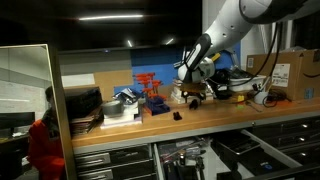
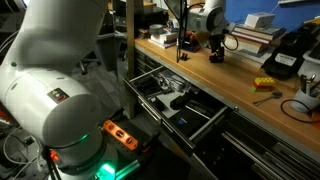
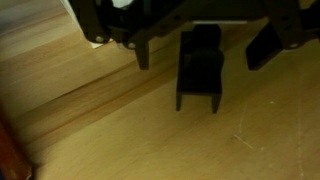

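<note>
In the wrist view a small black object [image 3: 200,72] with two short prongs at its near end lies on the wooden bench. My gripper is open, with one finger on each side of that object and visible gaps between. Seen from exterior view 1, the gripper [image 1: 192,96] is low over the back part of the bench. In exterior view 2 it hangs at the bench top, with a dark shape [image 2: 216,56] beneath it. Whether the fingers touch the bench is too small to tell.
A smaller dark item [image 1: 177,115] lies on the bench to the left. Below the front edge a drawer [image 2: 180,112] stands open with several things in it. Stacked books [image 2: 252,38] and a multicoloured block stack [image 2: 264,84] occupy the bench on the right in exterior view 2.
</note>
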